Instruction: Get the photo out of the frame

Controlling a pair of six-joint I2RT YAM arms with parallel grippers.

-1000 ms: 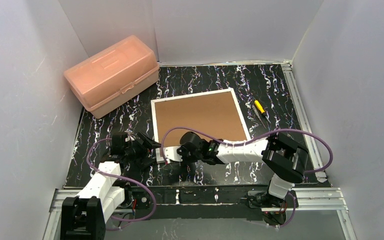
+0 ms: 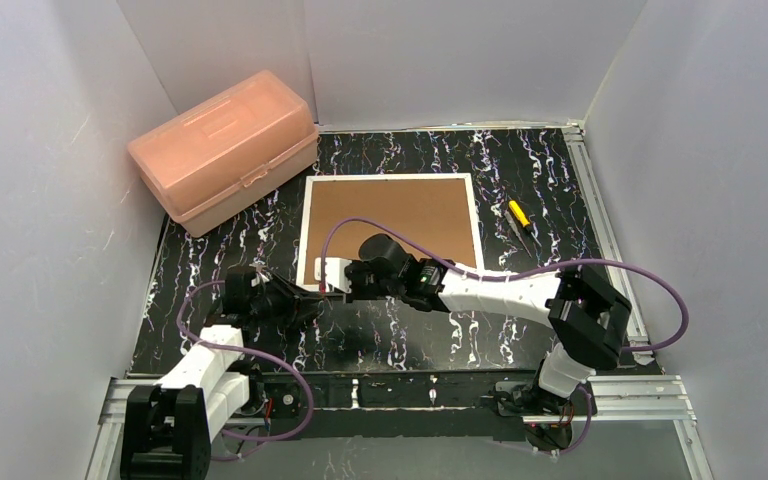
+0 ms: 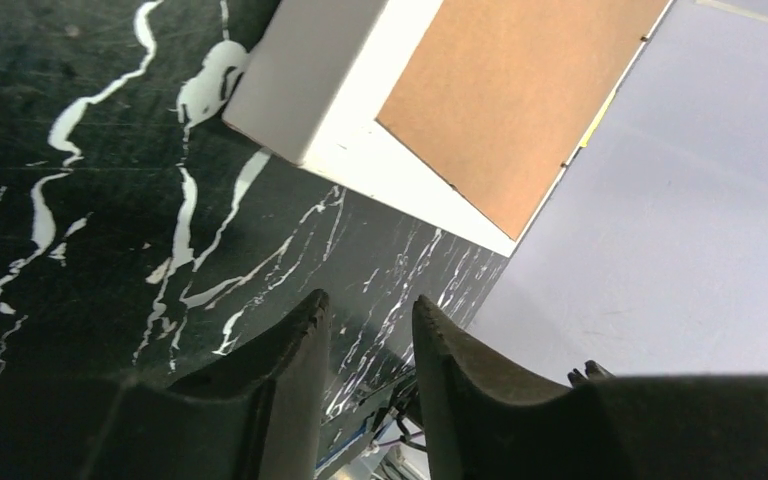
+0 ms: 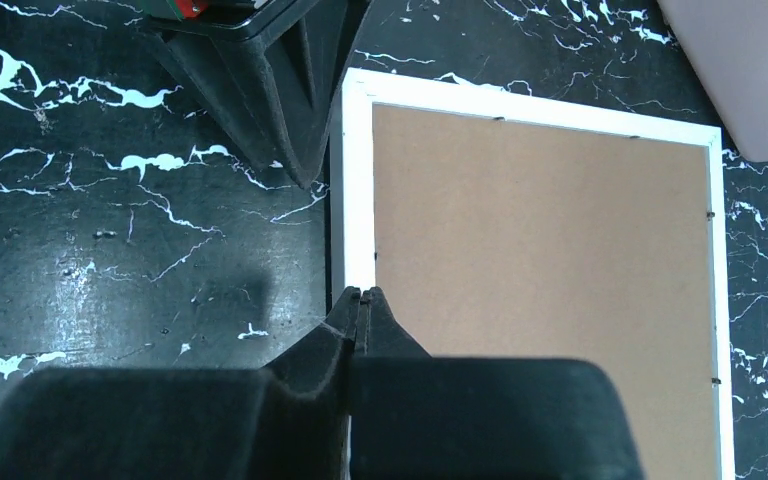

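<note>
The picture frame [image 2: 390, 178] lies on the black marbled table with its white border and brown backing board [image 2: 390, 212] facing up. Its near-left corner [image 3: 310, 150] shows in the left wrist view, beyond my left gripper, whose fingers stand open with nothing between them. My right gripper is shut on the frame's border on the near side, well in from that corner; the tips mostly hide what they grip. Small dark tabs line the inner edge of the border. No photo is visible.
A closed pink case [image 2: 222, 150] stands at the back left. A yellow-handled screwdriver [image 2: 520, 215] and a thin grey tool [image 2: 515, 230] lie right of the frame. Grey walls enclose the back and sides.
The frame has turned straighter and shifted slightly left at its near side. My right arm has moved up toward the back with it. The left gripper's fingers have moved a little.
</note>
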